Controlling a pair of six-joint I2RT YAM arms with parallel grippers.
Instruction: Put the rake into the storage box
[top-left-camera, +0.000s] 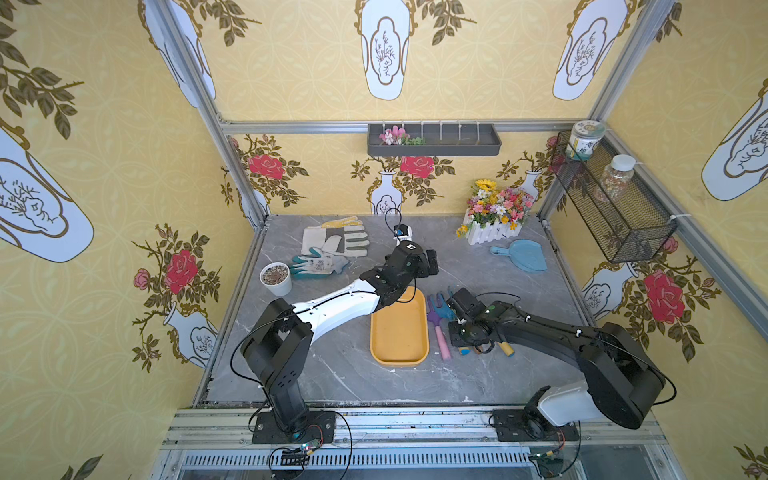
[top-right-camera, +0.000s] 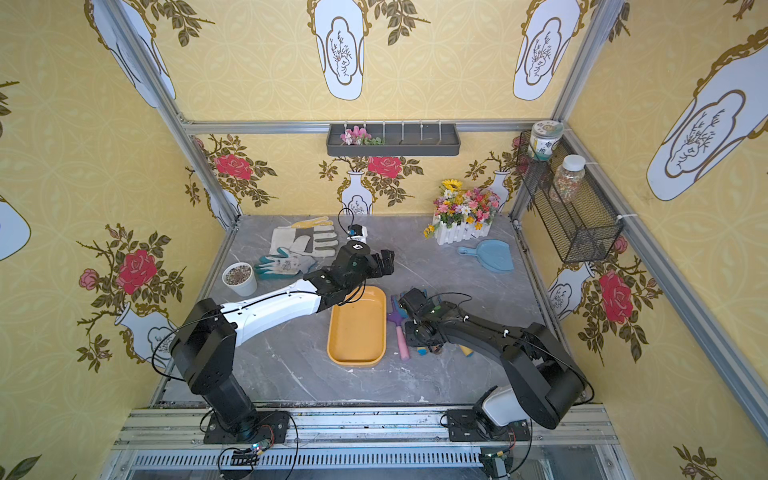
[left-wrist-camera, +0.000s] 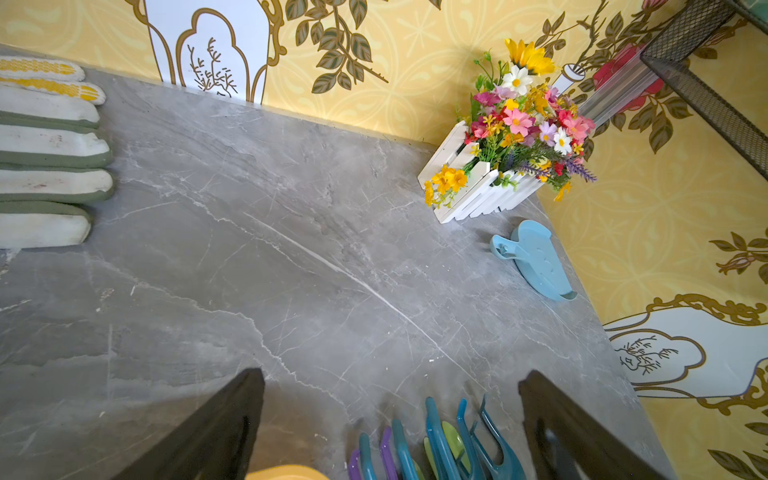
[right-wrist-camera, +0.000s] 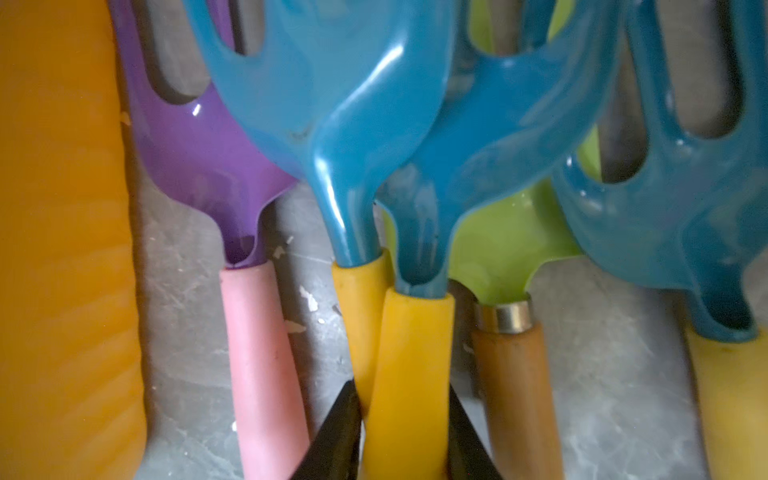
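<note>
In the right wrist view, the yellow handle (right-wrist-camera: 412, 384) of a blue rake lies between the dark fingers of my right gripper. The fingers look close to it on both sides; firm contact cannot be judged. A second blue rake (right-wrist-camera: 336, 72) overlaps it. A purple rake with a pink handle (right-wrist-camera: 264, 368) lies to the left, a green tool (right-wrist-camera: 520, 240) and another blue rake (right-wrist-camera: 680, 216) to the right. The orange storage box (top-left-camera: 400, 332) looks empty. Beyond it my left gripper hangs open, nothing between its fingers.
Gloves (top-left-camera: 332, 240) and a white pot (top-left-camera: 276, 278) occupy the left side. A flower planter (top-left-camera: 494, 228) and a blue scoop (top-left-camera: 524, 254) stand at the back right. On the right wall hangs a mesh basket (top-left-camera: 616, 200). The table's middle back is clear.
</note>
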